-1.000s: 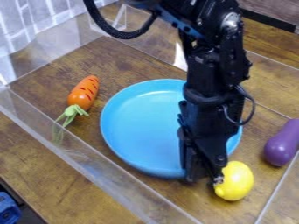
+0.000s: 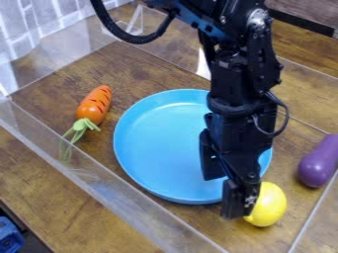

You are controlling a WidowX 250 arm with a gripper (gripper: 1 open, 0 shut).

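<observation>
The black gripper (image 2: 232, 178) hangs from the top over the right side of a blue plate (image 2: 150, 138), its fingers open and pointing down, just left of a yellow object (image 2: 267, 205) at the lower right. Whether it touches the yellow object is hard to tell. The arm hides part of the plate.
An orange carrot (image 2: 94, 106) with green leaves lies to the left of the plate. A purple eggplant (image 2: 318, 161) lies at the right. The wooden surface (image 2: 59, 208) is bare at the lower left, beyond a clear edge strip.
The gripper has shifted slightly, its body now a little higher and more upright beside the yellow object. The plate, carrot and eggplant look unmoved.
</observation>
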